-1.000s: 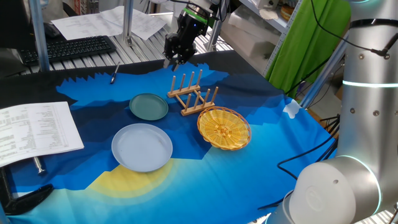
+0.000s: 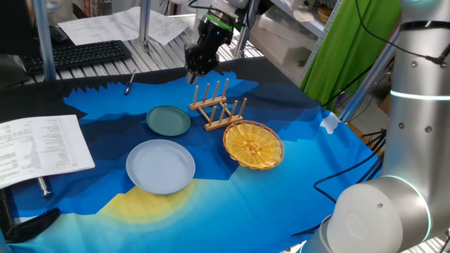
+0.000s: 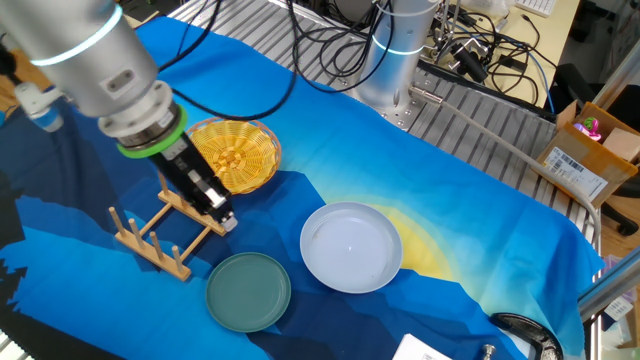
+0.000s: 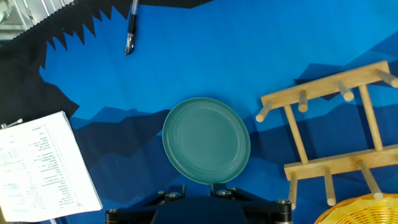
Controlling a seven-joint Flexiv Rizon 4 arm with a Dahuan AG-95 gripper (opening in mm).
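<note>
My gripper hangs high above the table; in the wrist view its fingertips stand a little apart with nothing between them. A round green plate [image 4: 206, 140] lies flat on the cloth just ahead of the fingers in that view. A larger pale blue-grey plate [image 2: 161, 166] rests nearby, empty, and is outside the wrist view. The wooden rack [image 3: 166, 232] with upright pegs holds no plate. Beside the rack sits an empty yellow wicker basket [image 2: 253, 144]. In exterior view 2 the gripper [image 3: 230, 222] appears over the rack's far end and hides part of it.
A pen [image 4: 132, 28] and printed sheets [image 2: 42, 153] lie on the blue cloth. A black clamp [image 2: 28, 226] grips the table edge near the papers. Beyond the cloth is a keyboard [image 2: 76, 56]. Open cloth surrounds the pale plate.
My gripper has shifted very slightly in exterior view 1. The plates, rack and basket have not moved.
</note>
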